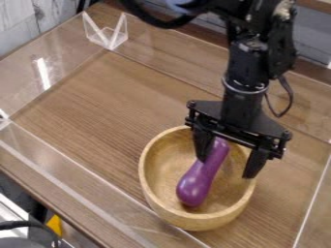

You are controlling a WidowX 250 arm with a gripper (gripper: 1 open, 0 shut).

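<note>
My black gripper (237, 138) hangs over a tan wooden bowl (168, 184) at the lower middle, its two fingers spread apart. A purple eggplant (198, 184) lies slanted in the bowl, its upper end near or under the left finger; whether they touch I cannot tell.
A clear plastic rack (106, 29) stands at the upper left. The wooden table (77, 116) is bare on the left and at the right of the bowl. Dark items with a yellow piece sit at the lower-left edge.
</note>
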